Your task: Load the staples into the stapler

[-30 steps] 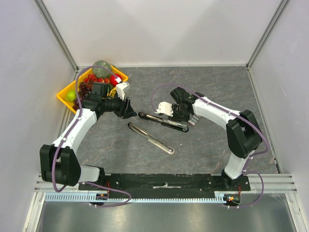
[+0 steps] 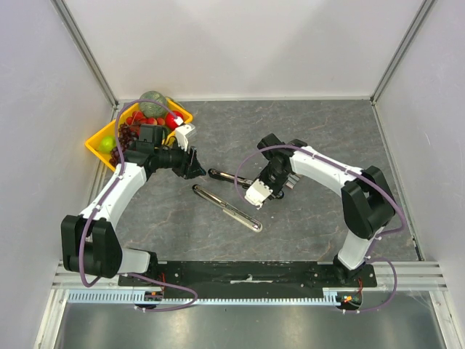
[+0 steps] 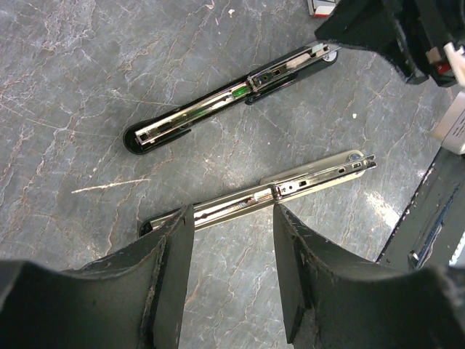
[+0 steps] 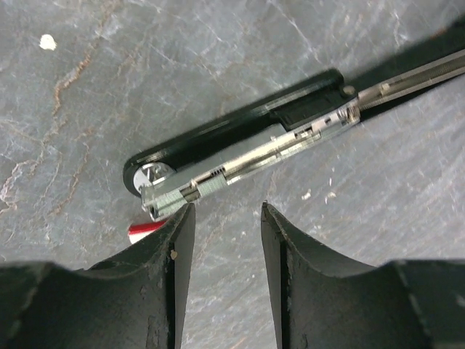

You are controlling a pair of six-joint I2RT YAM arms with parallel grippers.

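Two unfolded staplers lie roughly side by side on the grey surface. The black stapler (image 2: 221,175) is farther from the front edge and the cream one (image 2: 227,209) nearer. In the left wrist view, a green strip shows within the black stapler's channel (image 3: 240,91). Over the cream stapler, my left gripper hangs open and empty. My right gripper, also open with nothing between its fingers, hovers close to the black stapler's end (image 4: 240,120). A small red-and-white box (image 4: 145,229) is partly hidden behind that end.
A yellow basket (image 2: 93,142) of fruit and vegetables stands back left, close to my left arm. Small pale boxes (image 2: 293,179) lie just beyond my right gripper. Bare surface (image 2: 334,120) spreads across the back right.
My right gripper has moved toward the front edge across the black stapler, and its wrist has turned. The left arm and both staplers look unchanged.
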